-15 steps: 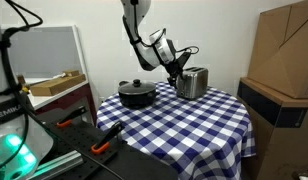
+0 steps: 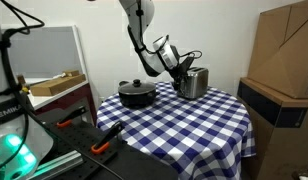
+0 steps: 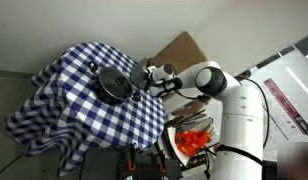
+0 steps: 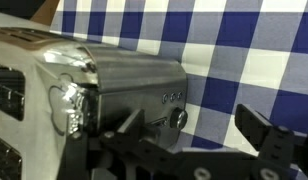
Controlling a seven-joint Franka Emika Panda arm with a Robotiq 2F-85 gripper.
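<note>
A silver toaster (image 2: 198,84) stands on the checkered cloth toward the back of the table. Its shiny metal body (image 4: 134,75) fills the left side of the wrist view, with slots on top and a small knob (image 4: 178,119) on its end face. My gripper is open beside that end, its dark fingers spread wide and the knob between them in this view. Whether either finger touches the toaster I cannot tell. From the first exterior view, the gripper (image 2: 180,82) hangs at the toaster's left side.
A dark lidded pot (image 2: 137,94) sits left of the toaster on the blue-and-white checkered cloth (image 2: 189,130). Stacked brown boxes (image 2: 279,105) rise at the right. The cloth's front and right areas are clear.
My gripper has come down slightly along the toaster's left side. The toaster and the pot appear unmoved.
</note>
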